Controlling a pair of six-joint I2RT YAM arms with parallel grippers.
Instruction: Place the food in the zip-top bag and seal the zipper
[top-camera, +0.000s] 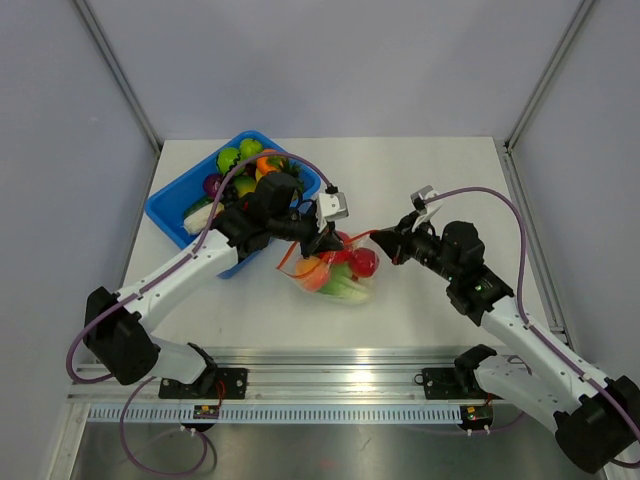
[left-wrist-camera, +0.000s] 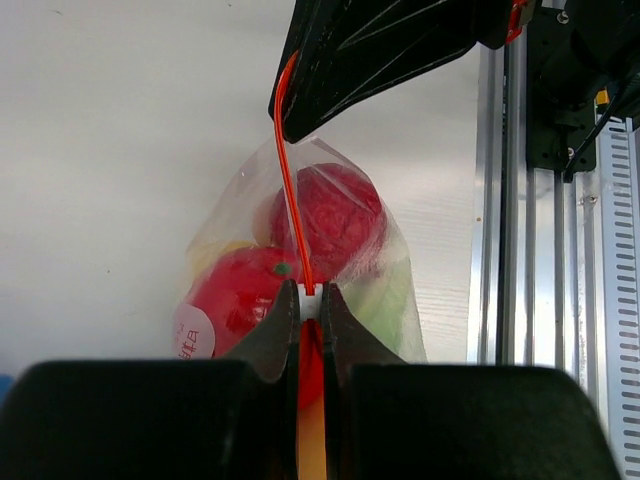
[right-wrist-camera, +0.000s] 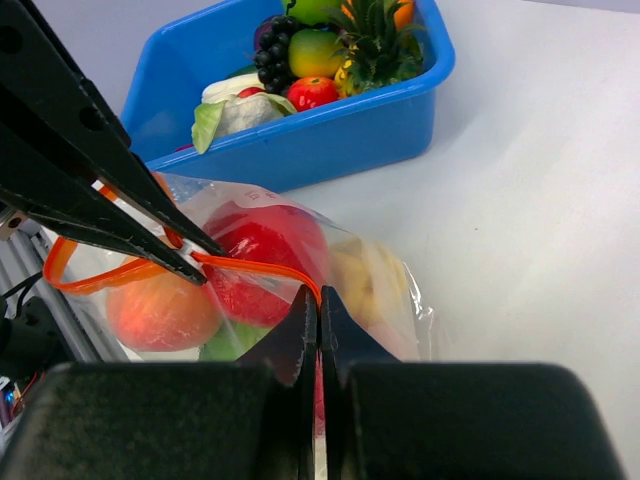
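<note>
A clear bag (top-camera: 345, 290) with an orange zipper strip (right-wrist-camera: 260, 266) holds several foods: a red one (left-wrist-camera: 240, 292), a second red one (left-wrist-camera: 325, 215), an orange-pink one (right-wrist-camera: 165, 312), a yellowish one (right-wrist-camera: 365, 278) and a green one (top-camera: 343, 286). On the white slider of the zipper, my left gripper is shut. At the strip's right end, my right gripper is shut on the orange zipper edge. Between the two grippers the strip runs taut. Behind the slider, the mouth's left part gapes in a loop.
A blue bin (top-camera: 165, 205) of toy fruit and vegetables stands at the back left, partly behind the left arm. White table (top-camera: 420, 165) lies bare at the back right. A metal rail (top-camera: 330, 360) runs along the front edge.
</note>
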